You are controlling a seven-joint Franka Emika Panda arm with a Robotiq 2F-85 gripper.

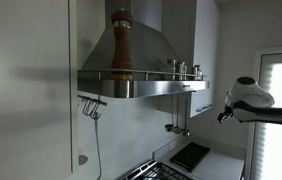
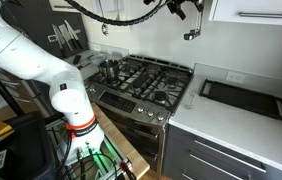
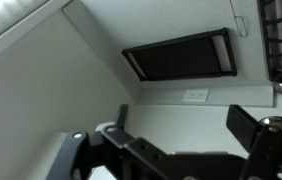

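Observation:
My gripper stands open in the wrist view, its two dark fingers wide apart and nothing between them. Exterior view 1 has the gripper [image 1: 222, 118] high at the right, above the counter and in front of the window. Much of the white arm shows along the left side of exterior view 2, with the gripper [image 2: 189, 8] near the upper edge. Below it lies a black rectangular tray [image 2: 245, 101] on the white counter [image 2: 216, 118]; the same tray [image 3: 181, 57] appears tilted in the wrist view. Nothing touches the gripper.
A gas stove [image 2: 146, 82] with a pot [image 2: 109, 69] on it stands left of the tray. The steel range hood [image 1: 141, 60] carries a wooden pepper mill [image 1: 122, 45] and several jars. Ladles [image 1: 177, 125] hang beneath it. Counter around the tray is clear.

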